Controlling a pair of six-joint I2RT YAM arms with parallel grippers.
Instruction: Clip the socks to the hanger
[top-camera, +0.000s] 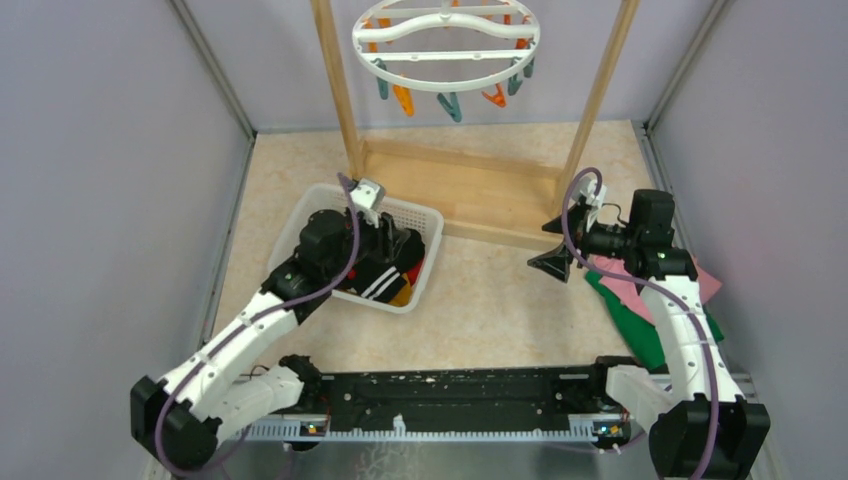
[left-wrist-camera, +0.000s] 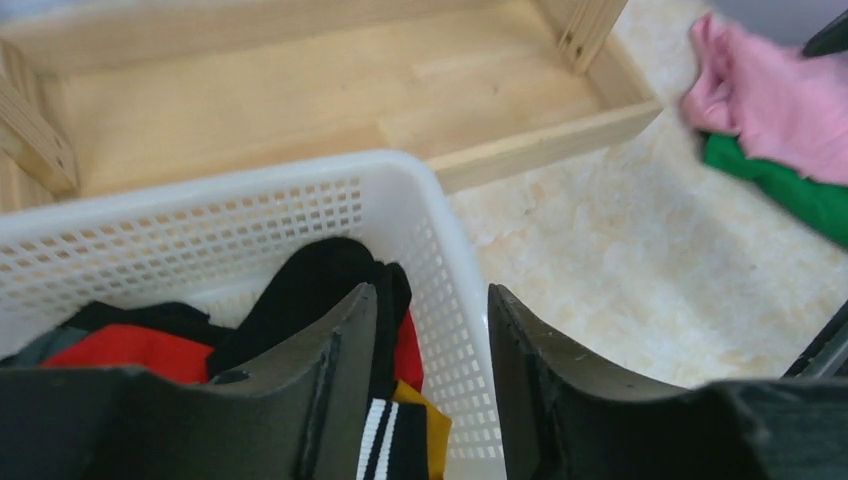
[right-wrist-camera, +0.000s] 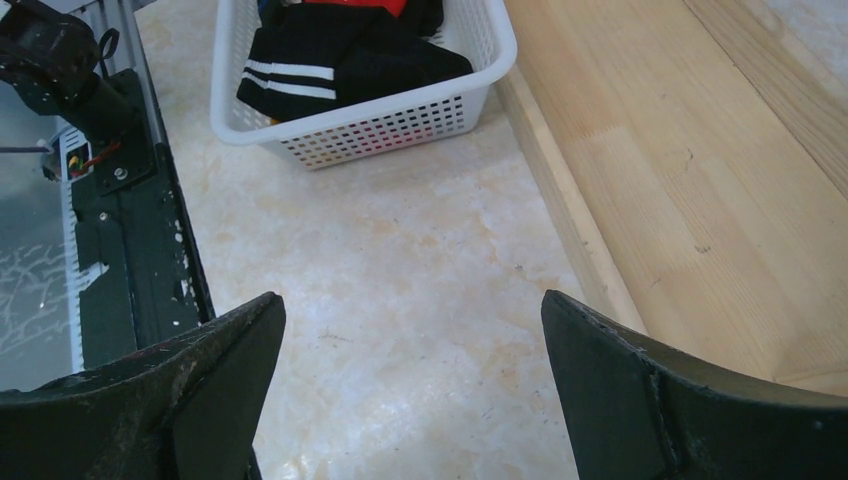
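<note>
Dark socks (top-camera: 378, 281), one with white stripes, lie bunched with red and yellow ones in the white basket (top-camera: 430, 232). Above the basket my left gripper (top-camera: 395, 240) is open; in its wrist view the fingers (left-wrist-camera: 340, 360) stand apart over the black socks (left-wrist-camera: 318, 295), holding nothing. My right gripper (top-camera: 540, 245) hangs open over the right side of the table, and only bare tabletop shows between its fingers. A round white hanger (top-camera: 447, 85) with orange clips (top-camera: 403, 98) and teal clips (top-camera: 450, 105) hangs at the top; no sock shows on it.
A wooden frame (top-camera: 470, 190) stands at the back, its posts (top-camera: 608, 75) rising beside the hanger. Pink cloth (top-camera: 622, 283) and green cloth (top-camera: 637, 325) lie under the right arm. The table's middle (top-camera: 480, 310) is clear.
</note>
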